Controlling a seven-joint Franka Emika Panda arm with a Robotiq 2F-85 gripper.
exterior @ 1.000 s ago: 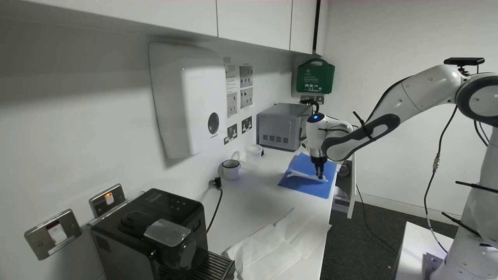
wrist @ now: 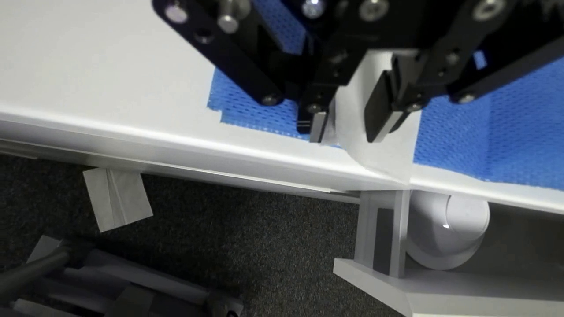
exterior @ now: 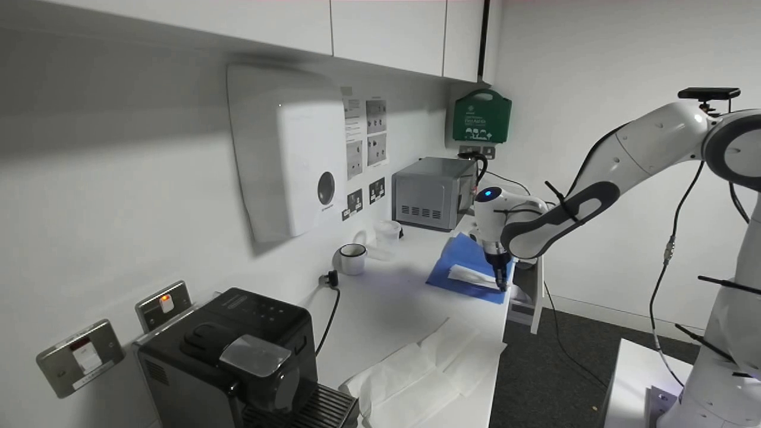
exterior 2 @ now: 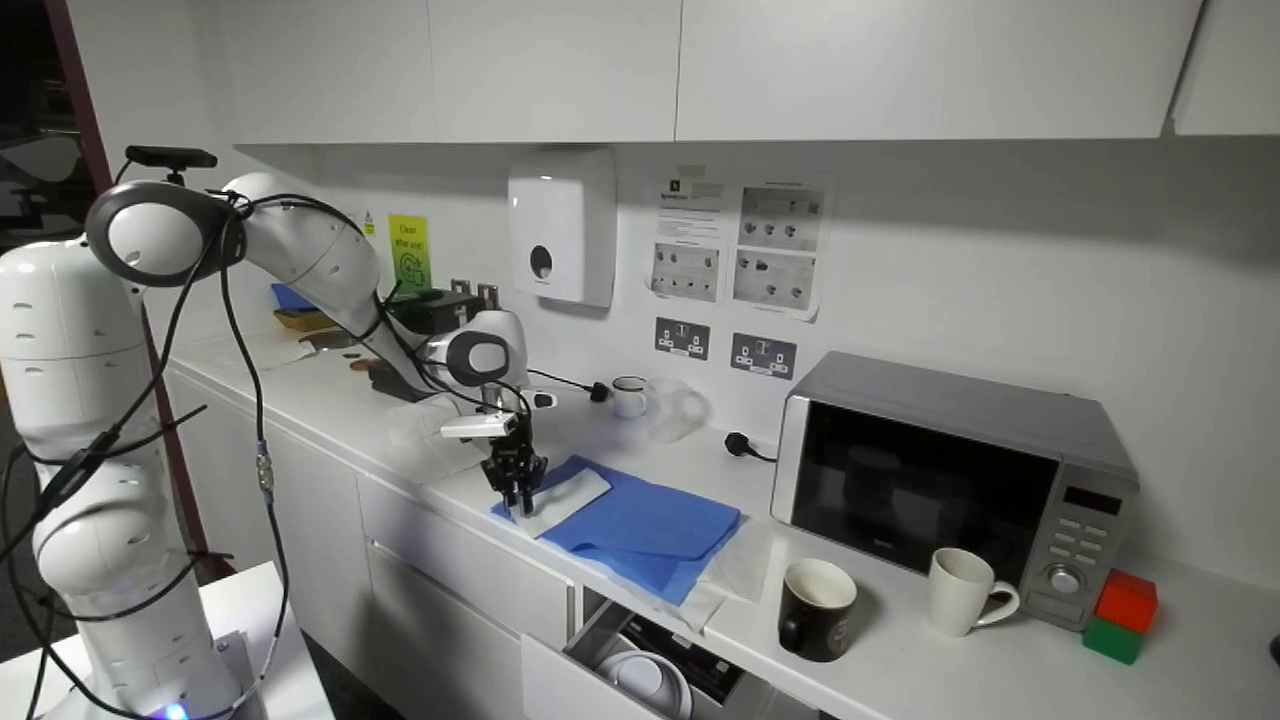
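A blue cloth [exterior 2: 672, 528] lies flat on the white counter, reaching close to its front edge. Across it runs a narrow white strip [exterior 2: 572, 499], folded paper or cloth. In the wrist view the white strip [wrist: 378, 158] extends over the counter's front edge, and blue cloth [wrist: 465, 140] shows on both sides. My gripper is over the strip near that edge, its fingers [wrist: 379, 108] apart. White material shows in the gap, but whether the fingers touch it I cannot tell. In the first exterior view my gripper [exterior: 502, 286] points down at the strip's front end.
Below the counter a drawer [exterior 2: 600, 690] stands pulled out, with a white dish [wrist: 449, 232] inside. A black mug [exterior 2: 817, 618], a white mug [exterior 2: 960, 594] and the microwave [exterior 2: 948, 456] stand to one side. White sheets [exterior: 428, 378] lie near the coffee machine [exterior: 235, 349].
My gripper has moved toward the counter's front edge and sits a little lower in view. The white strip, raised and bunched at the fingers before, now lies flatter and nearer that edge.
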